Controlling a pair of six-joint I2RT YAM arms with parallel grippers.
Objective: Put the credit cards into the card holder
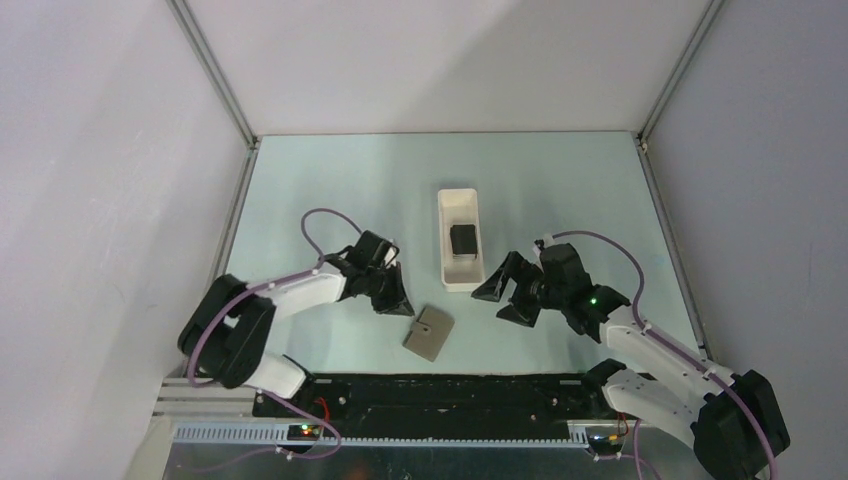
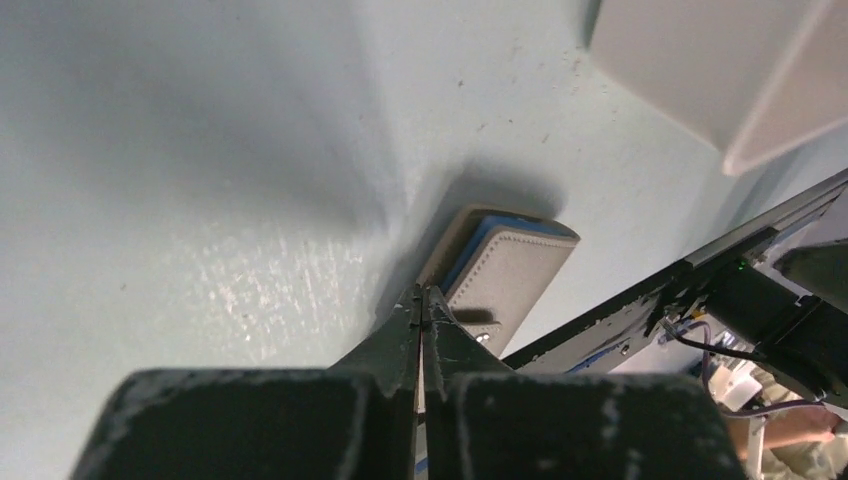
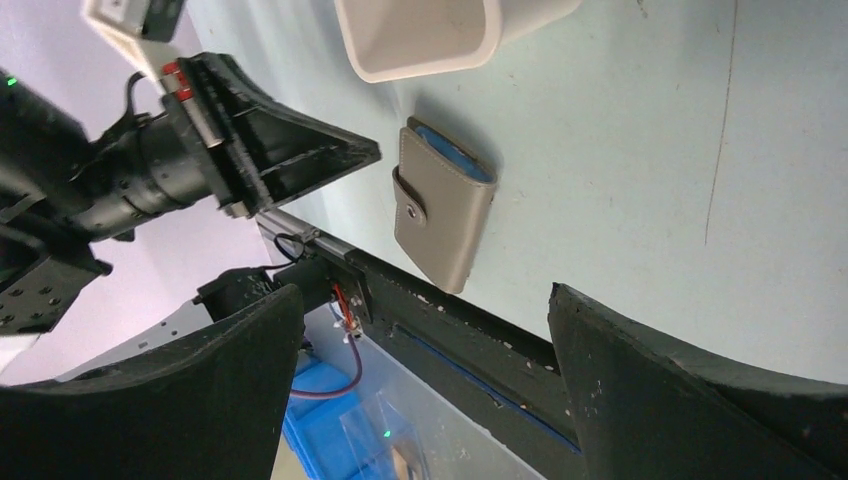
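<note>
The card holder (image 1: 428,333), a taupe folded wallet with a snap strap, lies flat at the front middle of the table. A blue edge shows inside it in both wrist views. My left gripper is shut with its fingertips together and nothing between them; it sits at the holder's left side, and part of the holder is hidden behind it in the left wrist view. My right gripper stands wide open to the right of the holder, empty. Dark cards (image 1: 463,240) appear as a black stack in the white bin (image 1: 458,203).
The white bin stands behind the card holder, between the two arms. A dark rail (image 1: 450,405) runs along the table's front edge. Bare table (image 1: 580,180) lies at the back right and back left.
</note>
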